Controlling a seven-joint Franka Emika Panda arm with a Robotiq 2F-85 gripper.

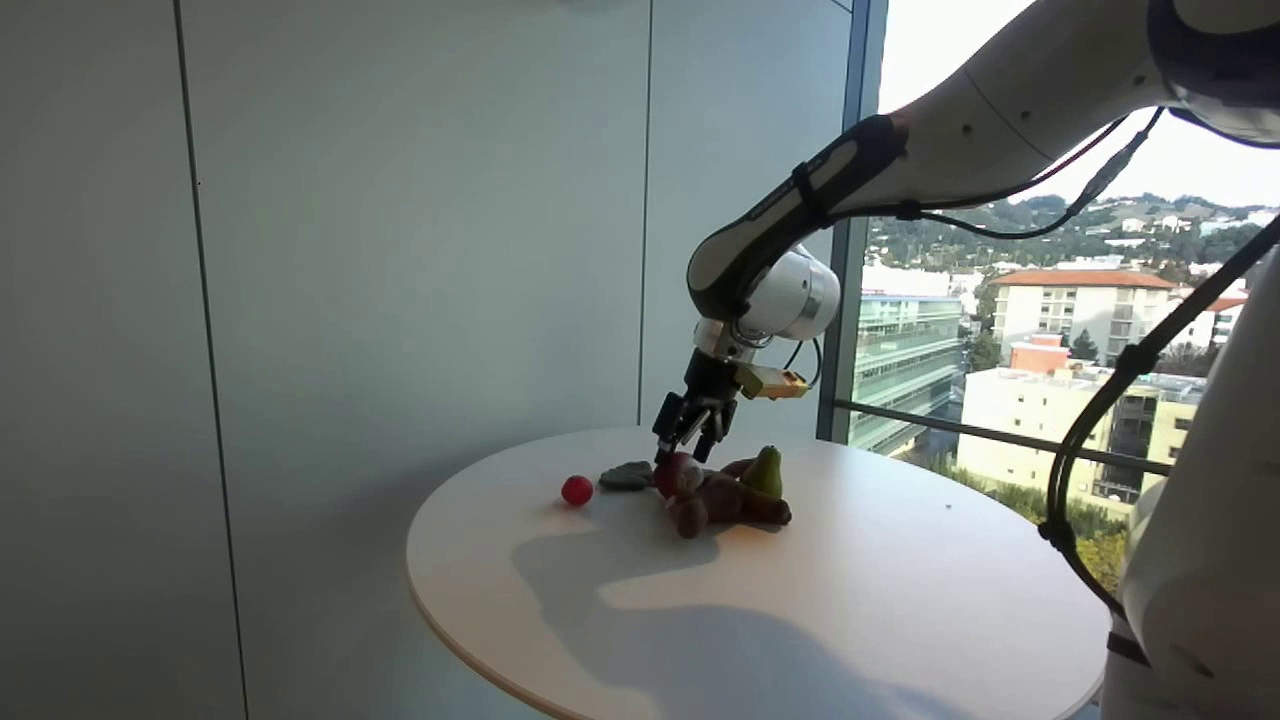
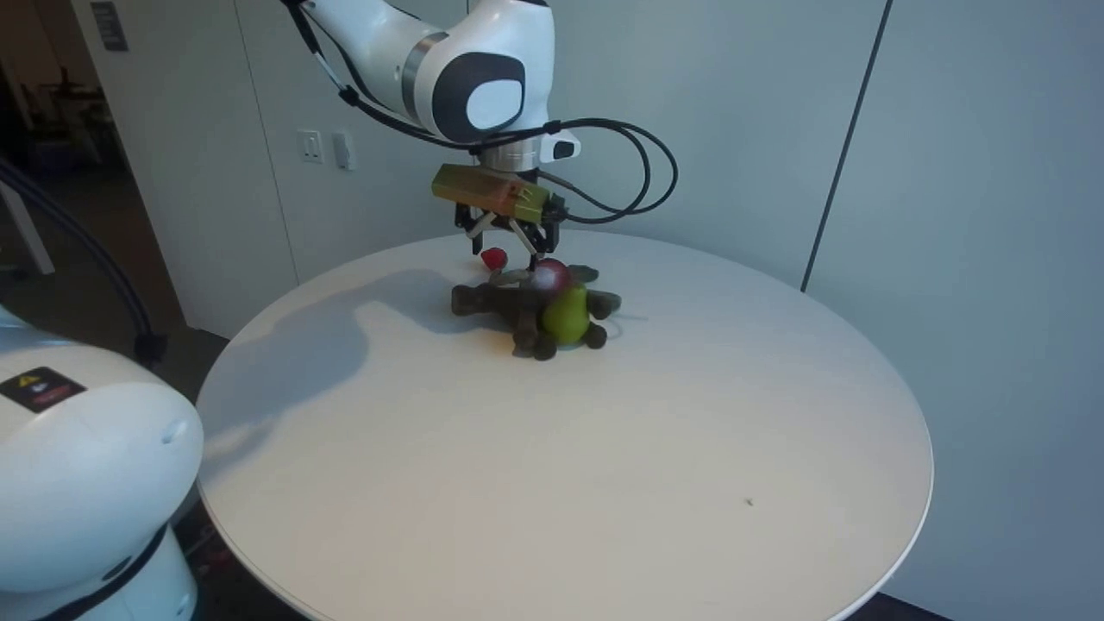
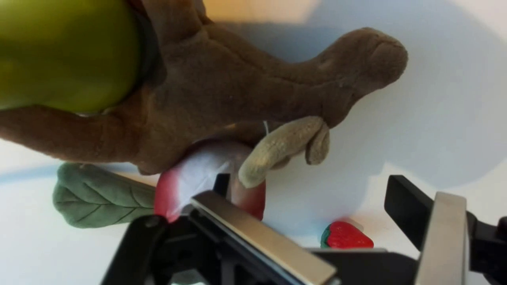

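My gripper point(image 1: 695, 454) hangs open above the far part of the table, over a cluster of toys. In the wrist view its fingers point(image 3: 263, 235) are spread, with no object held between them. Beneath one finger is a red-and-white round toy point(image 3: 209, 173) with green leaves point(image 3: 102, 194), partly covered by that finger. A brown plush toy point(image 3: 223, 80) lies against it, one tan piece overlapping the round toy. On the plush rests a green pear point(image 2: 566, 316). A small red strawberry point(image 3: 349, 236) lies apart on the table, showing between the spread fingers in the wrist view.
The round white table point(image 2: 621, 466) is bare across its near and right-hand parts. A wall point(image 1: 420, 240) rises close behind the table, and a window stands to the right in exterior view 1.
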